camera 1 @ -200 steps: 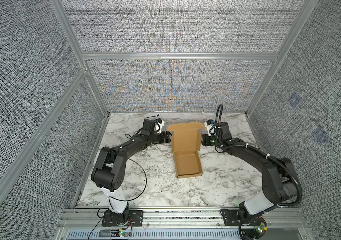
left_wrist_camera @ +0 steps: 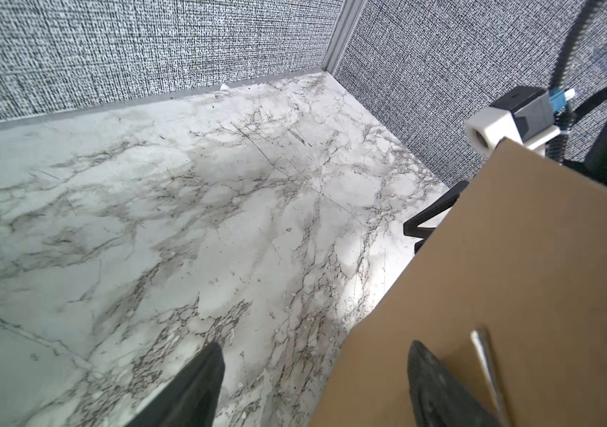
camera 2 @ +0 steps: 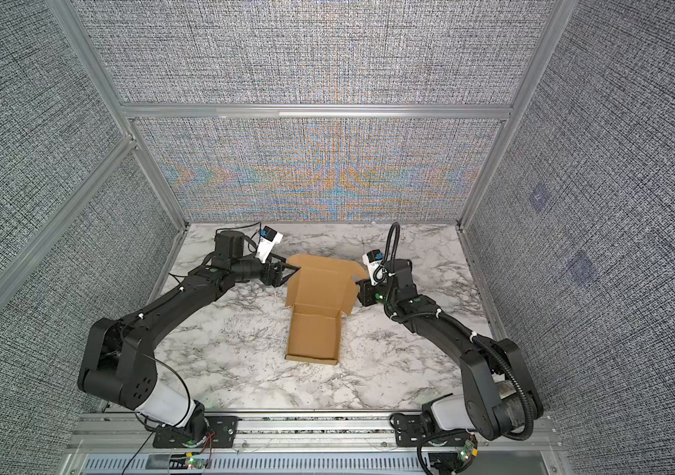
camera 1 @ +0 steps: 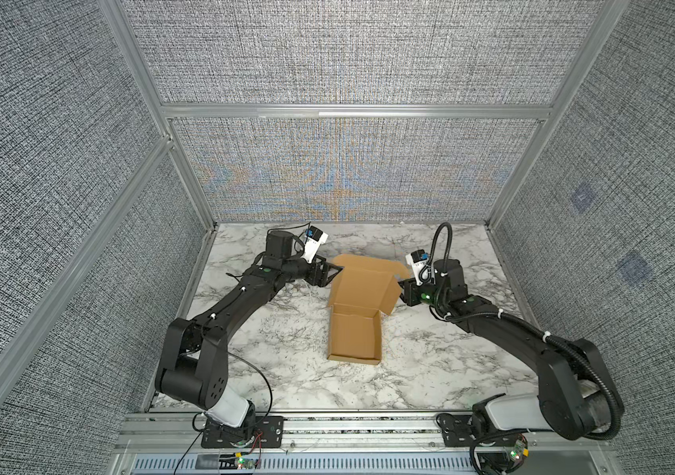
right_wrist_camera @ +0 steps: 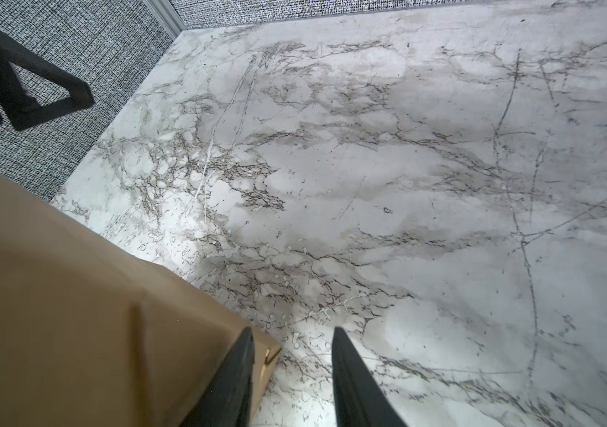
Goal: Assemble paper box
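Observation:
An open brown cardboard box lies mid-table, its tray toward the front, its lid with side flaps extending behind, partly raised. My left gripper is part open at the lid's upper left edge; in the left wrist view cardboard rises beside its blurred fingertips. My right gripper is part open at the lid's right side; in the right wrist view the cardboard is left of and at its fingertips, with bare table between and beyond them. Whether either touches the cardboard is unclear.
Marble table is clear around the box, in front and behind. Textured panels and metal rails enclose the workspace at back and sides.
The box has shifted toward the front and left, its lid leaning to a different angle. Both arms have moved slightly toward the front, the left gripper turning.

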